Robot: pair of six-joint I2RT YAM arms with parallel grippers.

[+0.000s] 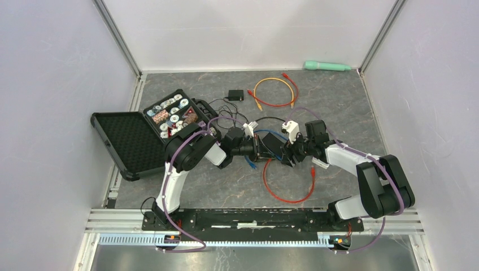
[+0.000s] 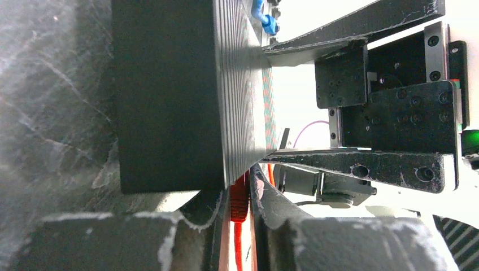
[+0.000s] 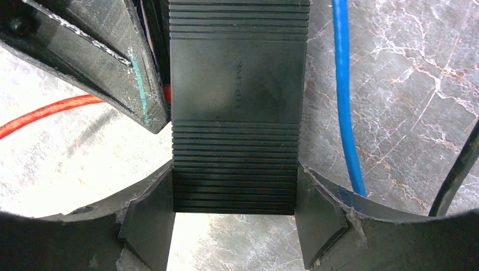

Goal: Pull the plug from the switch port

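Note:
The black ribbed switch (image 3: pixel 237 84) is clamped between the fingers of my right gripper, raised off the table. In the left wrist view the same switch (image 2: pixel 169 101) fills the upper middle, with a right finger (image 2: pixel 344 164) against its edge. A red plug (image 2: pixel 240 203) stands at the switch's lower edge, its red cable hanging down. My left gripper is shut on this plug, one finger on each side. The port itself is hidden, so how deep the plug sits cannot be told. From above, both grippers nearly meet around the switch (image 1: pixel 273 144).
A blue cable (image 3: pixel 344 96) and a black cable (image 3: pixel 454 175) run close by the switch. The loose red cable (image 1: pixel 282 199) curves in front. An open case (image 1: pixel 135 147) stands left. Yellow cable (image 1: pixel 274 79) and green flashlight (image 1: pixel 327 66) lie at the back.

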